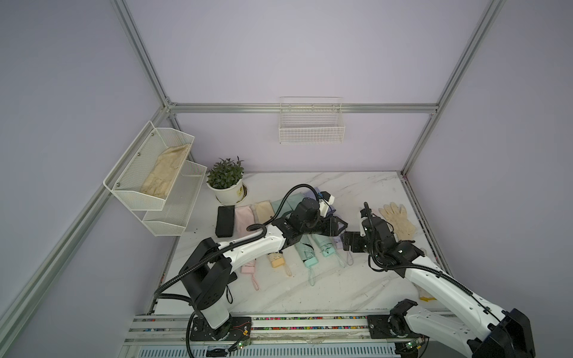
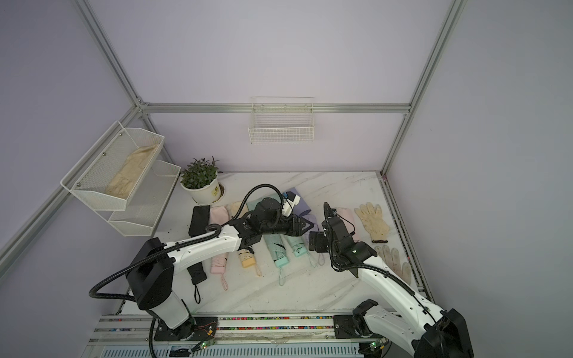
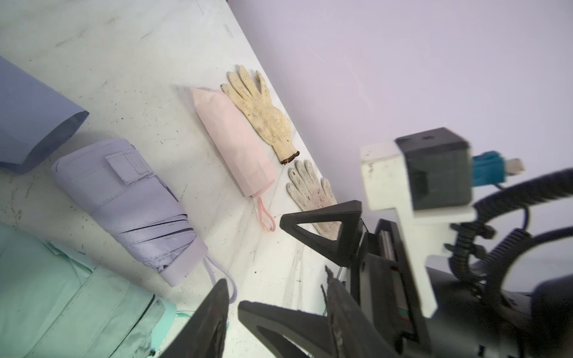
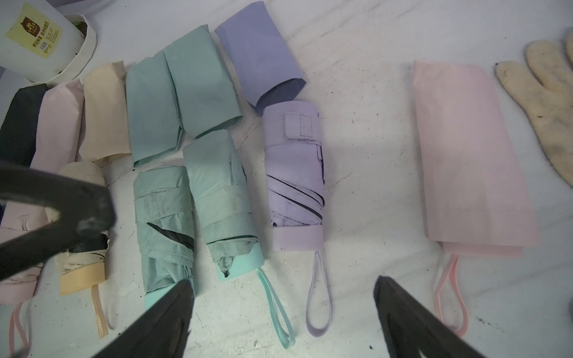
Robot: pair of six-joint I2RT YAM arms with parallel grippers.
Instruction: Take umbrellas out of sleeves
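At the right in the right wrist view, a pink umbrella is inside its pink sleeve (image 4: pixel 477 155), its wrist loop (image 4: pixel 451 298) sticking out. A purple umbrella (image 4: pixel 293 173) lies bare, its empty-looking sleeve (image 4: pixel 260 53) just above. Two teal umbrellas (image 4: pixel 220 200) are also bare, below their teal sleeves (image 4: pixel 200 80). Further left are a cream umbrella (image 4: pixel 83 173) and its sleeve (image 4: pixel 106 110), another pink one (image 4: pixel 58 125) and a black one (image 2: pixel 198 220). My left gripper is partly open and empty above the table. My right gripper stands open, holding nothing.
Both grippers are close together over the middle of the table. Beige gloves (image 2: pixel 373 220) lie along the right edge. A potted plant (image 2: pixel 201 182) stands at the back left beside a white wire shelf (image 2: pixel 134 223). The front of the table is mostly clear.
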